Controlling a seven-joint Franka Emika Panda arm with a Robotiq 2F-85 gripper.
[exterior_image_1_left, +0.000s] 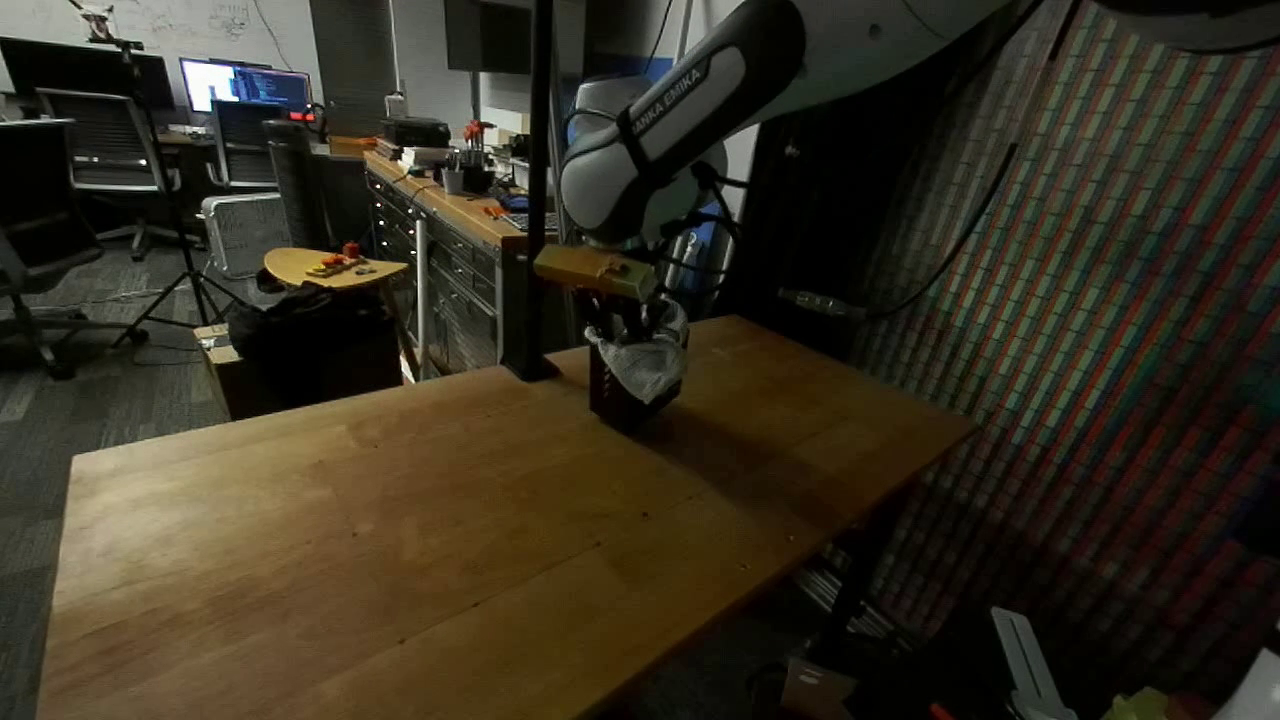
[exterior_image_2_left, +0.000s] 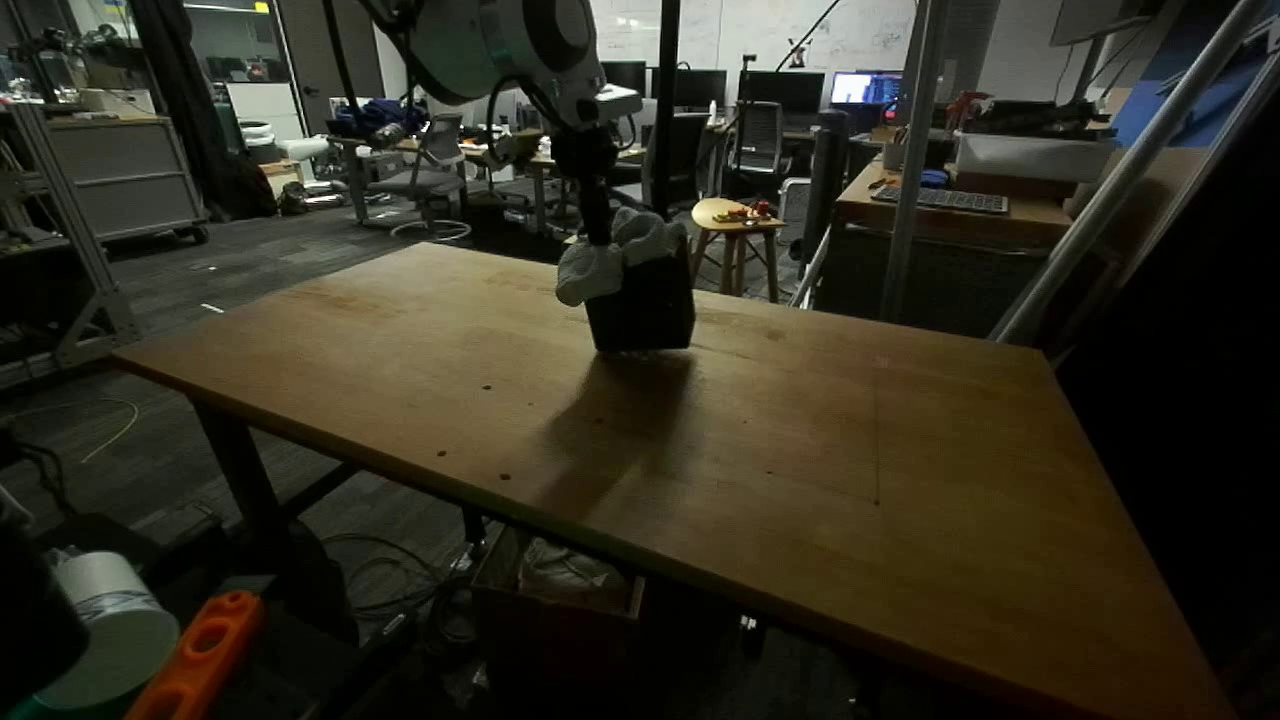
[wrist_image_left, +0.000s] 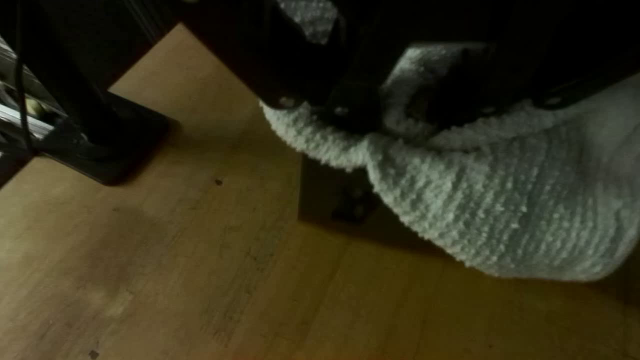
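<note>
A white, fluffy cloth (wrist_image_left: 504, 198) hangs over the rim of a dark box (exterior_image_2_left: 648, 306), bunched and draped outside it. My gripper points down into the cloth at the box's top. In the wrist view, its dark fingers stand apart with white fabric visible in the gap; whether they press on it is too dark to tell. The box's lower part (wrist_image_left: 342, 198) shows beneath the cloth, close above or on the wooden table (exterior_image_1_left: 396, 516); contact is unclear. The box's inside is hidden.
A black post (exterior_image_1_left: 535, 240) stands on a flat base (wrist_image_left: 120, 141) at the table edge, left of the box in the wrist view. Most of the tabletop is bare. Behind the table are a workbench (exterior_image_1_left: 462, 222) and a small stool (exterior_image_2_left: 734, 218).
</note>
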